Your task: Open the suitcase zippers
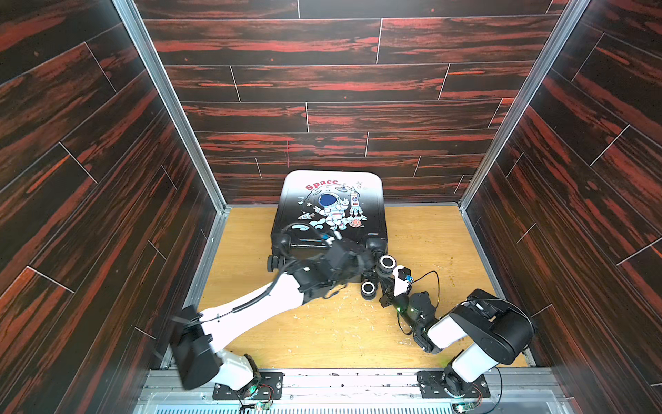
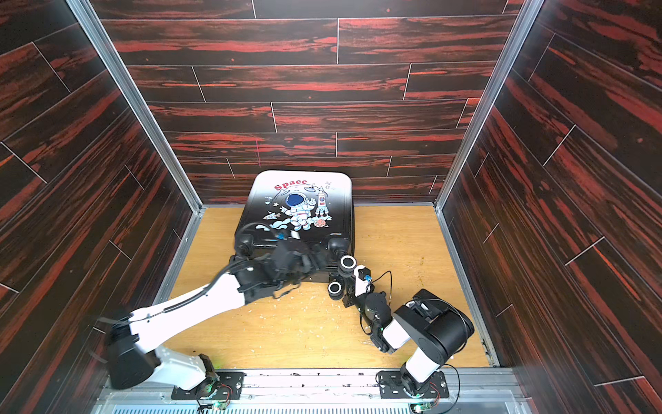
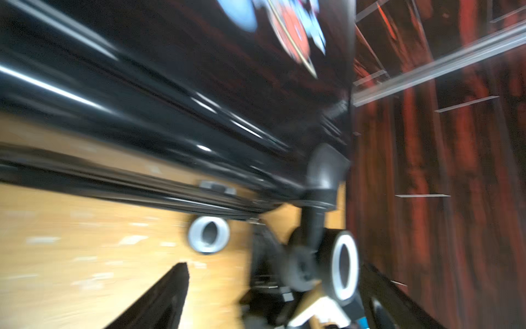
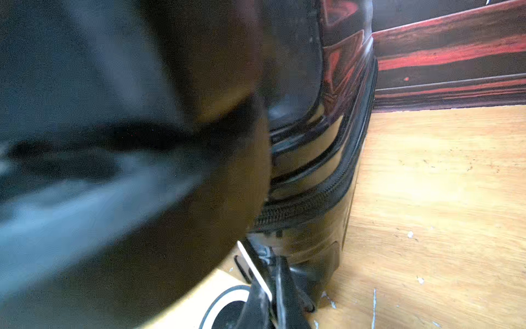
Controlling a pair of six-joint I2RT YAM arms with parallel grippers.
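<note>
The black suitcase with a Space astronaut print [image 1: 331,203] lies with its wheels toward the front. My left gripper, open and blurred by motion, hangs near its front edge; the left wrist view shows the black shell [image 3: 180,65] and right-side wheels [image 3: 337,268]. My right gripper is shut at the front-right corner, below a large black wheel [image 4: 131,208] and the zipper track [image 4: 306,203]. A pale thin strip crosses beside its fingers; I cannot tell whether they hold anything.
Bare wooden floor [image 1: 289,334] lies in front of the suitcase and to its right [image 4: 438,192]. Dark red-streaked panels [image 1: 344,82] surround the workspace on the back and sides.
</note>
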